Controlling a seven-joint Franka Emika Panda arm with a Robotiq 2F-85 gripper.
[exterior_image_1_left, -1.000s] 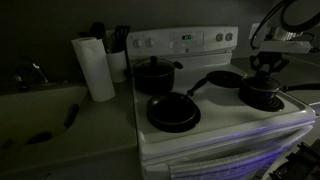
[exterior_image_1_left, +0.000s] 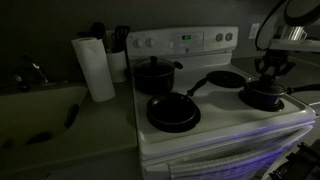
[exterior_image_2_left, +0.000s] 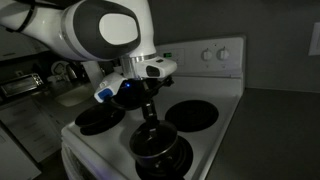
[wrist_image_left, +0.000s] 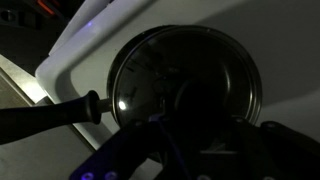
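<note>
A dark lidded pot (exterior_image_1_left: 265, 97) is at the right front burner of the white stove, its long handle (wrist_image_left: 42, 119) reaching out to one side. In the wrist view the shiny round lid (wrist_image_left: 147, 70) fills the middle, with a dark knob (wrist_image_left: 193, 98) near its centre. My gripper (exterior_image_2_left: 149, 108) points down at the pot from above, its dark fingers shut on the lid's knob. The contact itself is dark and hard to make out. In the second exterior view the pot's side (exterior_image_2_left: 155, 147) shows right below the fingers.
A black frying pan (exterior_image_1_left: 173, 112) lies on the left front burner, and a black pot (exterior_image_1_left: 154, 75) stands behind it. Bare burner coils (exterior_image_2_left: 192, 115) show beside my pot. Paper towels (exterior_image_1_left: 95, 68) and a sink (exterior_image_1_left: 38, 118) are farther left.
The pot sits slightly lower and farther right than before, its handle shifted the same way. My gripper has moved a little to the right with it. The other cookware is unmoved.
</note>
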